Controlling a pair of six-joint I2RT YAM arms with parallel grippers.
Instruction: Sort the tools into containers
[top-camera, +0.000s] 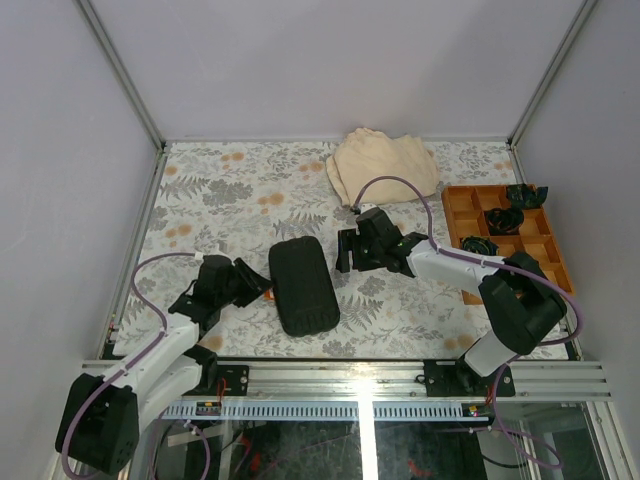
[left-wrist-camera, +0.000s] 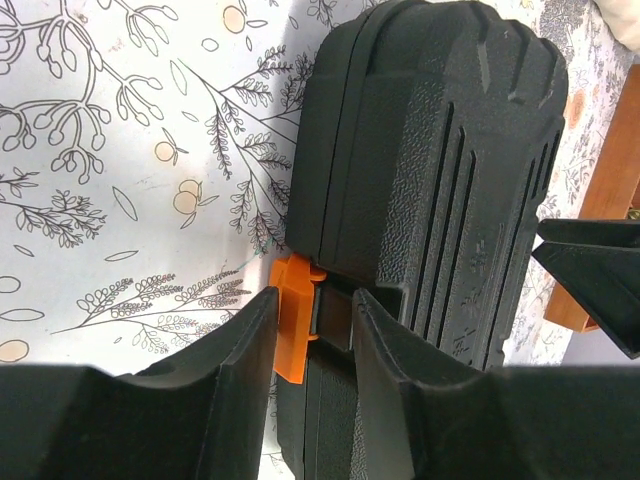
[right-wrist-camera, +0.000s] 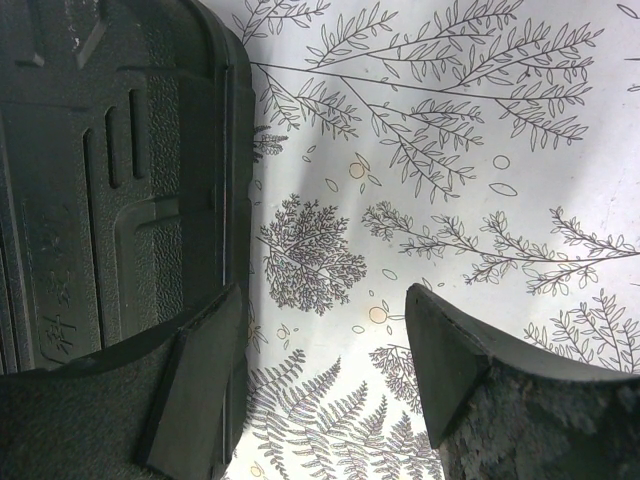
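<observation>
The black hard case (top-camera: 303, 286) lies closed on the table's middle, its long side running away from me. On its left edge an orange latch (left-wrist-camera: 294, 318) sticks out. My left gripper is open, with the latch between its fingers; contact with the latch is hard to judge. In the right wrist view, the case (right-wrist-camera: 90, 190) fills the left side. There my right gripper stands open beside the case's right edge, with only patterned tabletop showing between its fingers.
An orange compartment tray (top-camera: 462, 212) stands at the right, with black bundles (top-camera: 504, 220) in some compartments. A beige cloth (top-camera: 383, 165) lies at the back. The table's back left (top-camera: 215, 190) is clear.
</observation>
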